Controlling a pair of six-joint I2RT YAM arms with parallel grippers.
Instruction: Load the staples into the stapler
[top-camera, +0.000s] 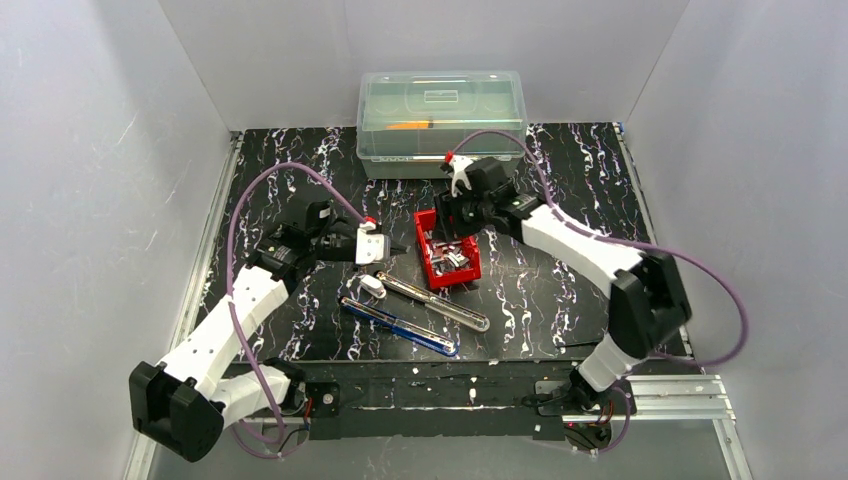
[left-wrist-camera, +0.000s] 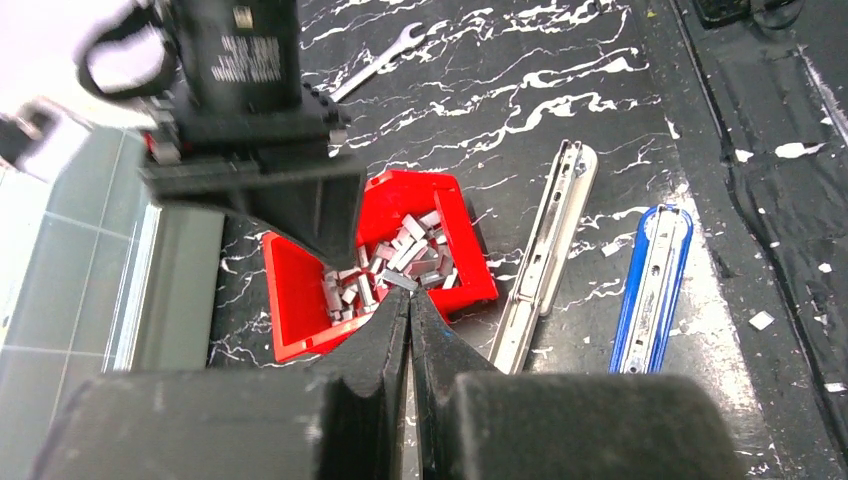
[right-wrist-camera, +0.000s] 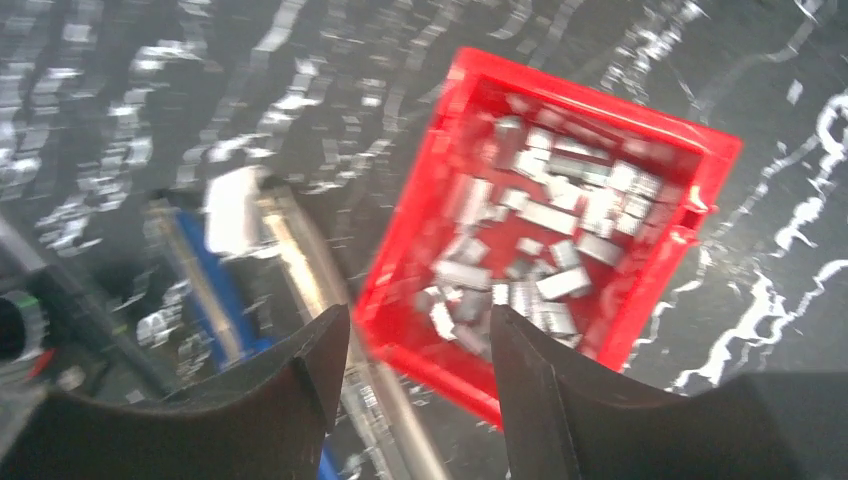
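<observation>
The red box (top-camera: 462, 277) at mid-table holds many small staple strips (right-wrist-camera: 565, 283). Over its far part is my right gripper, its fingers apart with nothing between them. To the left of the box, my left gripper (top-camera: 402, 249) is shut. A short staple strip (left-wrist-camera: 400, 282) shows right at its fingertips in the left wrist view; whether it is pinched or lies in the box behind, I cannot tell. In front lie two long, narrow stapler bodies, a grey one (top-camera: 440, 303) and a blue one (top-camera: 400, 326), with their metal tracks facing up.
A small white object (top-camera: 372, 286) sits by the grey body's left end. Behind the box stands a clear-lidded green case (top-camera: 440, 145). A wrench (left-wrist-camera: 380, 62) lies on the table in the left wrist view. The table's right side is mostly clear.
</observation>
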